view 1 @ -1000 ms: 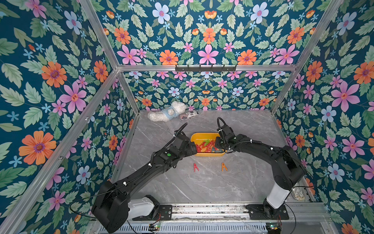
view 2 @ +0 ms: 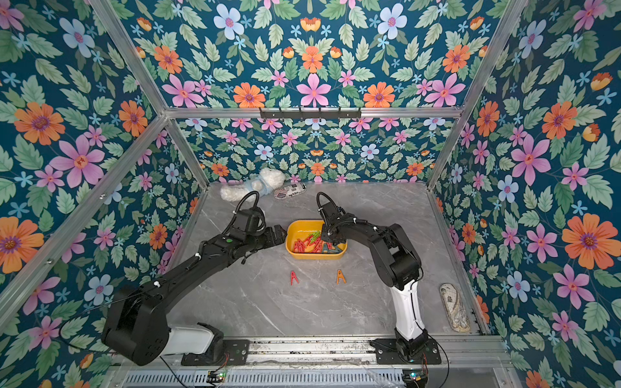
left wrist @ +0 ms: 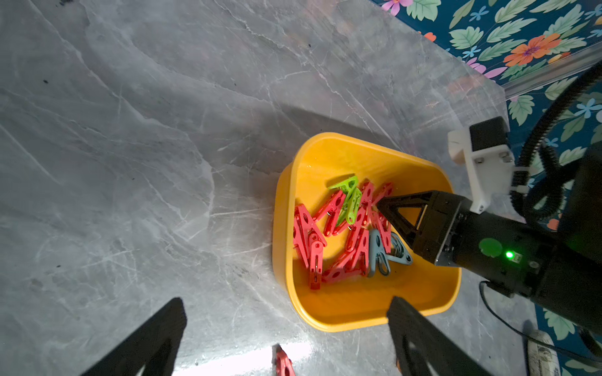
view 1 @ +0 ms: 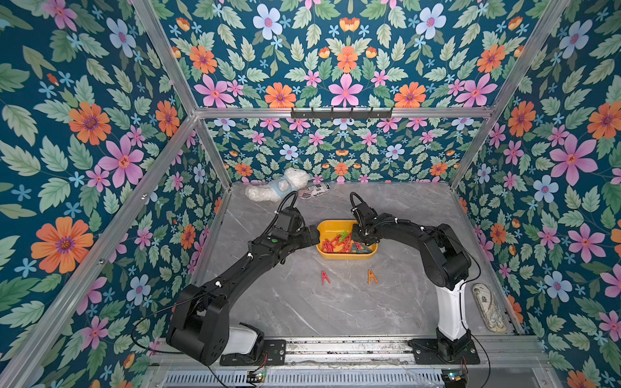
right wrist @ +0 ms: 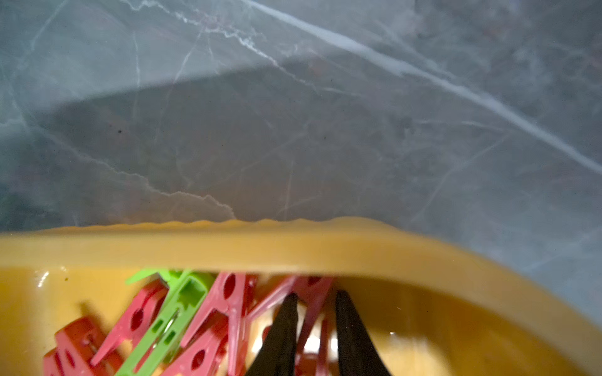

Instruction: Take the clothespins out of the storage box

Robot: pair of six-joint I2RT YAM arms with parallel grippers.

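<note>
The yellow storage box (left wrist: 283, 238) holds several red clothespins (left wrist: 315, 263), green ones (left wrist: 353, 206) and grey-blue ones (left wrist: 377, 253). My right gripper reaches down inside the box beside a pink clothespin, its fingers part open; whether anything is between them is unclear. My left gripper hangs open just left of the box, nothing between its fingers. A red clothespin (view 1: 324, 276) and an orange one (view 1: 372, 276) lie on the table in front of the box.
A white fluffy object (view 1: 258, 190) and a patterned item (view 1: 314, 190) lie at the back left. A beige shoe-like object (view 1: 488, 307) lies at the front right. The table left and front of the box is mostly clear.
Both arms have moved: the left gripper went back and slightly left, the right gripper shifted left and back over the box. The clothespins outside the box are unchanged.
</note>
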